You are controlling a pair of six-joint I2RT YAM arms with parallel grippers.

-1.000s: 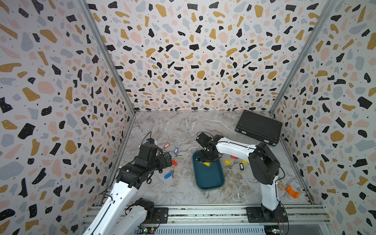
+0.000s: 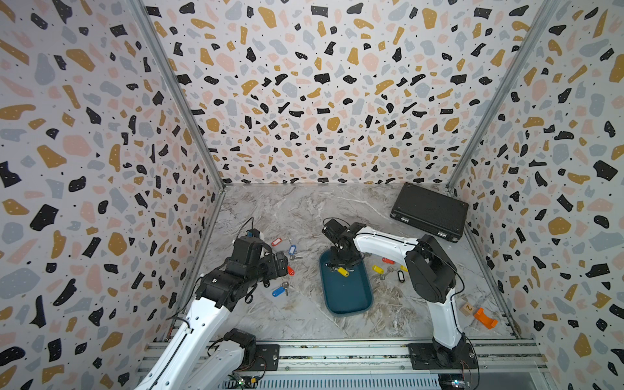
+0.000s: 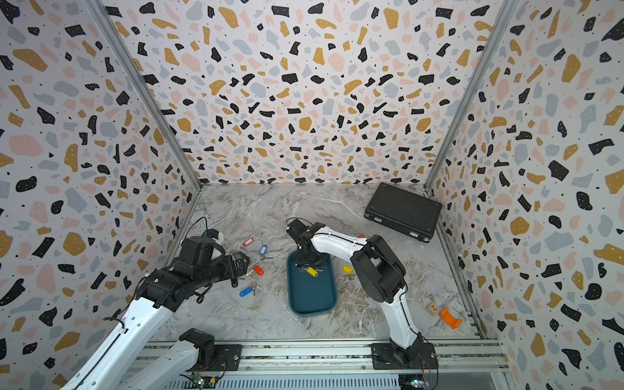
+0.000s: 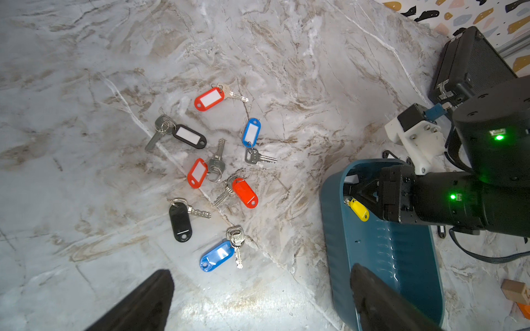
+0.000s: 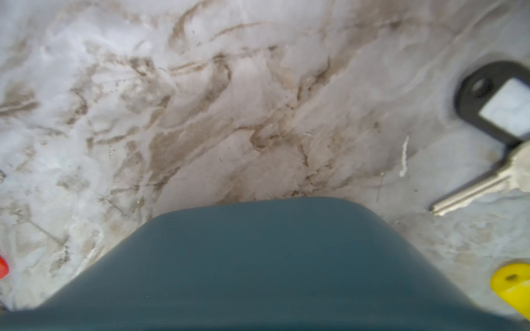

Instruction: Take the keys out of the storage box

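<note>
The teal storage box (image 2: 347, 305) stands mid-table. In it, near the far end, lies a key with a yellow tag (image 4: 360, 210); beside it something dark with a white label (image 4: 351, 179) is partly covered. My right gripper reaches down into the box right by these tags; how far its fingers stand apart is hidden. The right wrist view shows the box wall (image 5: 265, 259) but no fingers. To the left of the box, my left gripper hangs above the table, open and empty, its fingers (image 4: 149, 300) wide apart.
Keys with red (image 4: 209, 99), blue (image 4: 217, 255) and black (image 4: 180, 221) tags lie scattered left of the box. More keys, among them a yellow-tagged one (image 2: 378, 269), lie to its right. A black case (image 2: 430, 211) stands back right. The back middle is clear.
The right gripper has shifted slightly left and back inside the box, and a bit more of the yellow tag shows. The left arm has hardly moved.
</note>
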